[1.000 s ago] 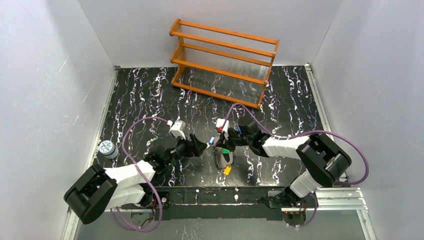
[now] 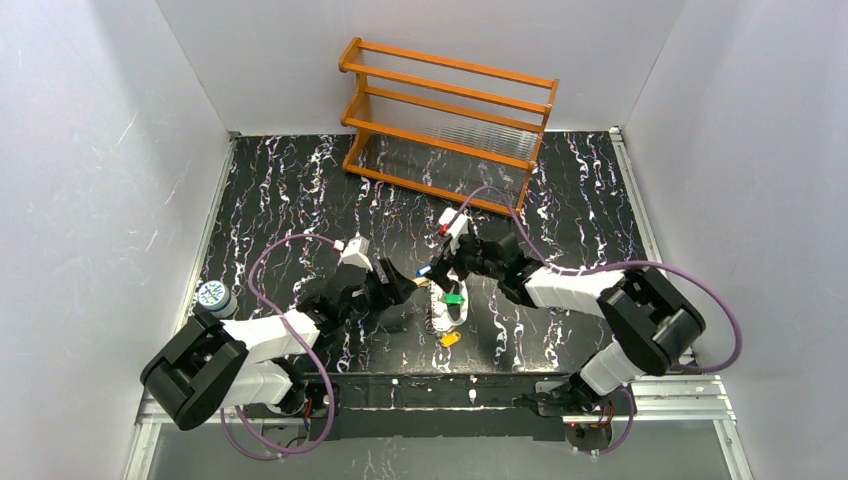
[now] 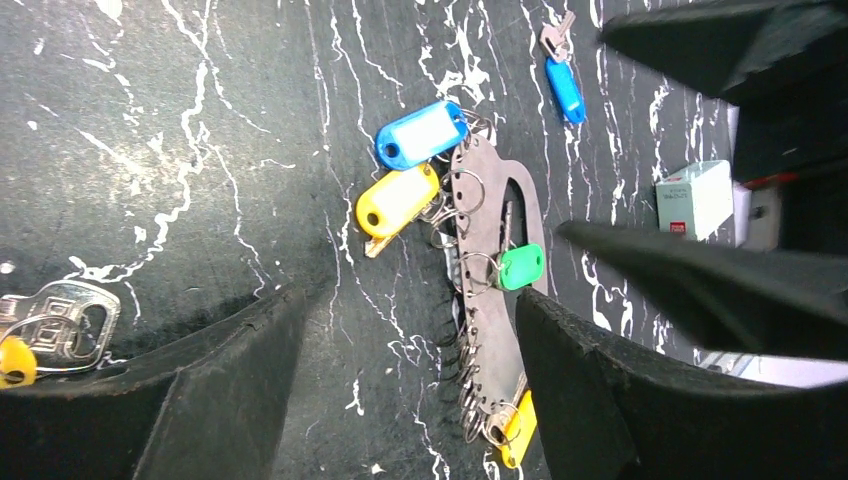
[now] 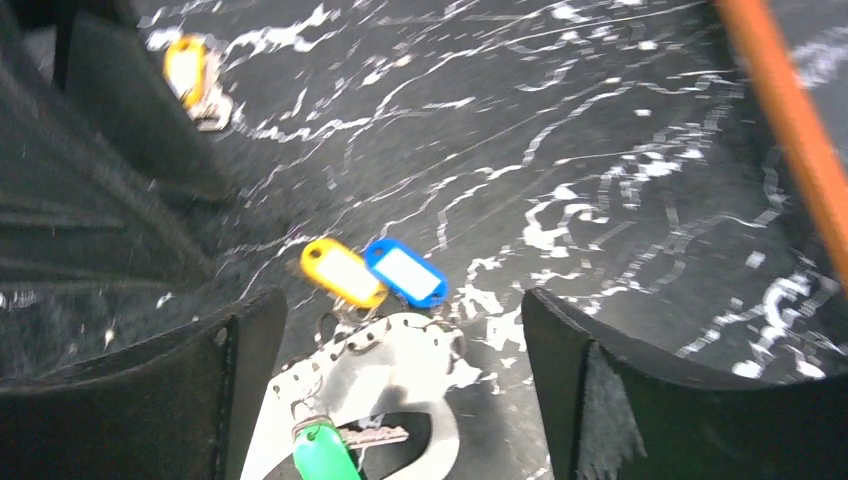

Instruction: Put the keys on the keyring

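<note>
The keyring is a flat grey plate (image 3: 488,180) with small rings along one edge, lying on the dark marbled table. At its upper end are a blue tag (image 3: 420,135) and a yellow tag (image 3: 397,199); whether their rings are threaded on cannot be told. A green-tagged key (image 3: 521,267) lies across the plate's opening, and another yellow tag (image 3: 519,430) sits at the lower end. My left gripper is open on the plate's left, nothing between its fingers. Above the plate, my right gripper stands open and empty too.
Apart from the plate lie a blue-tagged key (image 3: 565,88) and a yellow-tagged key (image 3: 17,360). A wooden rack (image 2: 440,185) stands at the back. Far left is a white round object (image 2: 214,296). Both grippers are close together over the plate.
The right gripper has risen or shifted back a little from the plate, which shows more now. My left gripper has moved slightly. The plate's lower yellow tag sits a little further left.
</note>
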